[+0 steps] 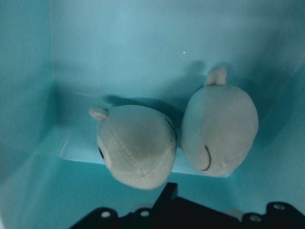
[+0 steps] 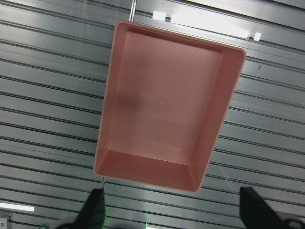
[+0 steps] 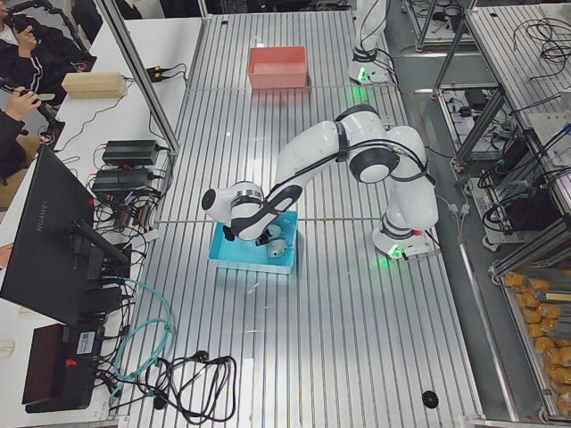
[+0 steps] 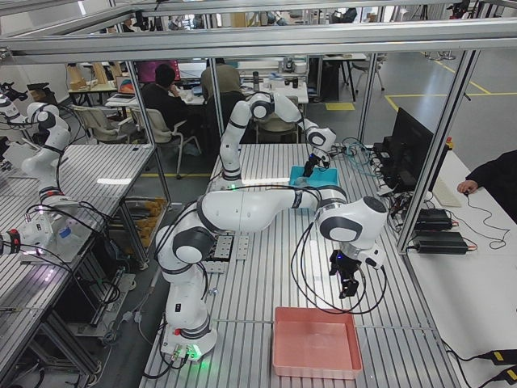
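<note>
Two pale plush toys lie side by side in the blue bin (image 3: 229, 260): a rounder one (image 1: 136, 143) and an oval one (image 1: 219, 129), each with a small tab. My left gripper (image 4: 311, 168) hangs low over that bin; in its wrist view only dark parts show at the bottom edge, and I cannot tell whether it is open or shut. My right gripper (image 4: 347, 283) is above the empty pink bin (image 2: 157, 100), its two dark fingers apart at the bottom corners of the right wrist view, nothing between them.
A monitor (image 3: 49, 236), black boxes and cable bundles line the left table in the camera left view. Loose cables lie at the table's near left. The metal table between the two bins is largely clear.
</note>
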